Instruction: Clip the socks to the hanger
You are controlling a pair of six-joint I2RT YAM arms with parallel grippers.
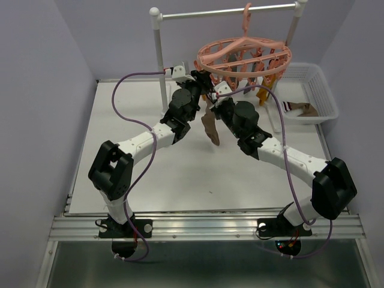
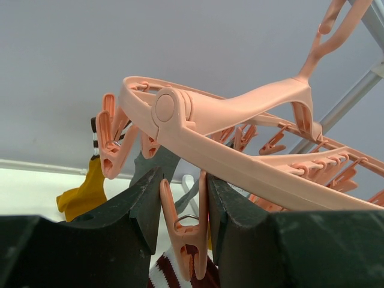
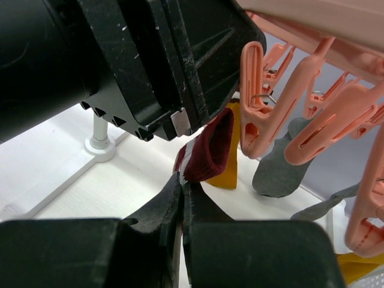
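Note:
The pink round hanger (image 1: 245,53) hangs from a white rail. My left gripper is shut on the upper arms of one pink clip (image 2: 187,243) at the hanger's rim. A brown sock (image 1: 210,127) with a maroon, white-striped cuff (image 3: 207,150) dangles from my right gripper, which is shut on it. In the left wrist view the striped cuff (image 2: 171,273) shows at the clip's lower end; whether it lies between the clip's jaws I cannot tell. The right wrist view has the left gripper's dark body above the cuff.
Grey socks (image 3: 282,165) and a mustard sock (image 2: 87,189) hang close by on the hanger. A white basket (image 1: 327,99) at right holds another striped brown sock (image 1: 302,109). The white stand's post (image 1: 161,66) rises left of the grippers. The table's front is clear.

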